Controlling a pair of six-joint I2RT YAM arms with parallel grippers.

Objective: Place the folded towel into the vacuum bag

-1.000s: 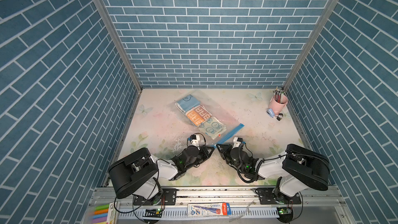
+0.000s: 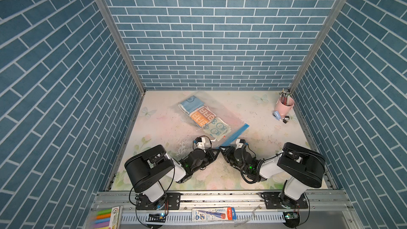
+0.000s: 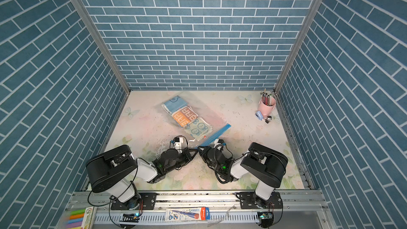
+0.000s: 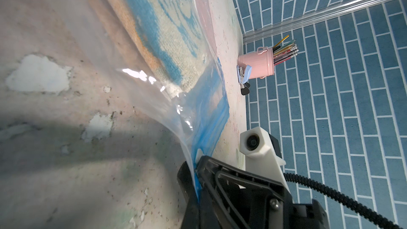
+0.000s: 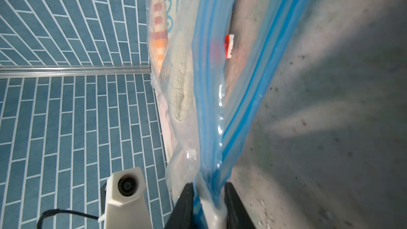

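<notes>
The folded towel (image 2: 204, 115), with blue, orange and cream panels, lies flat inside the clear vacuum bag (image 2: 229, 112), whose blue zip strip (image 2: 237, 133) slants toward my arms. In the left wrist view, my left gripper is shut on the near corner of the bag, blue film pinched between its fingers. My right gripper stands partly open around the same end of the strip, with the blue strip and a whitish piece between its fingers. Farther from the fingers, the two strip edges (image 5: 277, 29) spread apart.
A pink cup (image 2: 284, 104) holding pencils stands at the back right, with small light-blue and black items beside it. Pen packaging (image 2: 213, 214) lies in front of the table. The left side of the table is clear.
My left forearm has swung right, and my right forearm has swung left, both with tips staying by the strip's near end. Bag and towel have shifted very slightly away.
</notes>
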